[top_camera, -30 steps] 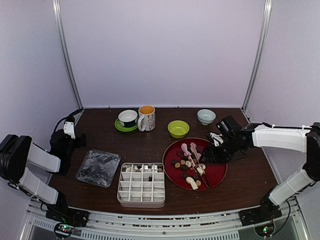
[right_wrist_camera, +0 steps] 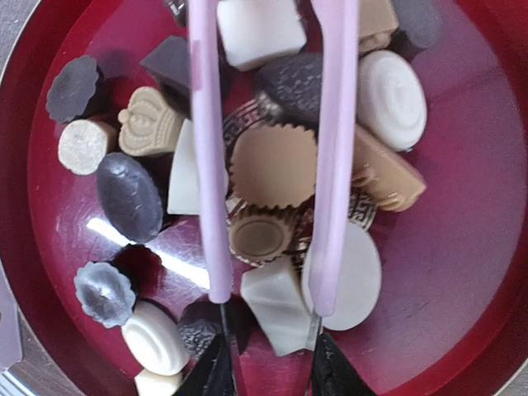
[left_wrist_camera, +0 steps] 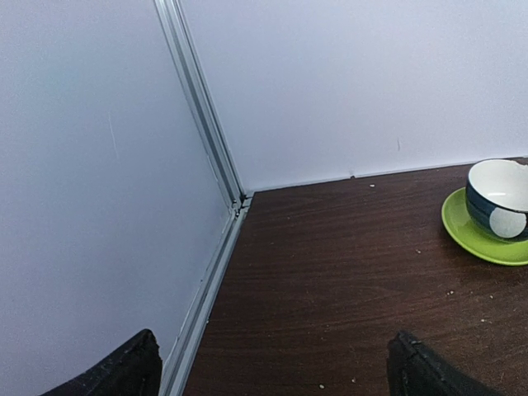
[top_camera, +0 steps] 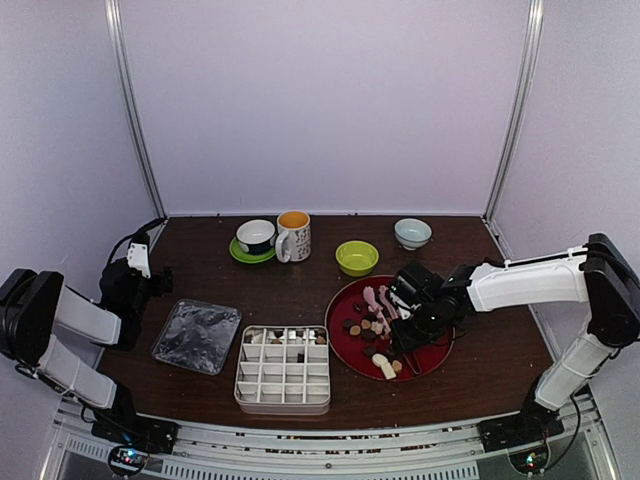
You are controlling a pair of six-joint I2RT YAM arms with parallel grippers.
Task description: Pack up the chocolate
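Assorted chocolates, dark, tan and white, lie on the red plate (top_camera: 344, 345), among them a tan scalloped piece (right_wrist_camera: 272, 165) and a white round piece (right_wrist_camera: 355, 280). Pink tongs (right_wrist_camera: 334, 206) span them, tips pointing upward in the right wrist view. My right gripper is over the plate at the tongs' lower ends, part open around them; whether it grips them I cannot tell. The white compartment box (top_camera: 282, 395) stands left of the plate, a few pieces in its back cells. My left gripper (top_camera: 160, 282) stands open and empty at the table's left side.
A clear lid (top_camera: 195, 336) lies left of the box. At the back stand a cup on a green saucer (left_wrist_camera: 470, 243), an orange-white mug (top_camera: 293, 240), a green bowl (top_camera: 357, 260) and a pale blue bowl (top_camera: 413, 234). The back left of the table is clear.
My right gripper has moved left over the plate, onto the tongs' handle end. The left arm has not moved.
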